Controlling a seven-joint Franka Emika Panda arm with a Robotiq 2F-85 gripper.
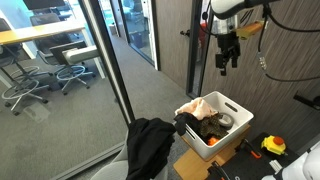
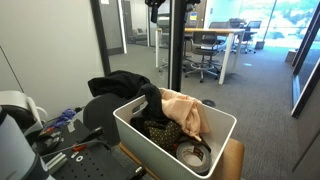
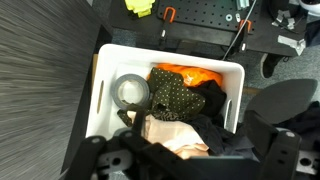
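A white bin (image 1: 238, 127) stands on the floor-side surface below my arm, holding several cloths and other items. In the wrist view a grey tape roll (image 3: 130, 91), an orange item (image 3: 196, 75), a dark patterned cloth (image 3: 174, 98), a peach cloth (image 3: 170, 133) and black cloth (image 3: 212, 98) lie inside it. My gripper (image 1: 228, 67) hangs well above the bin, open, with nothing seen between its fingers. In exterior view 2 the peach cloth (image 2: 184, 111) drapes up toward the back of the bin.
A black cloth (image 1: 149, 146) lies over something left of the bin. A yellow and red object (image 1: 273, 144) and tools sit to the right, near the robot's base. A dark panel (image 1: 285, 75) stands behind the arm. Air around the gripper looks free.
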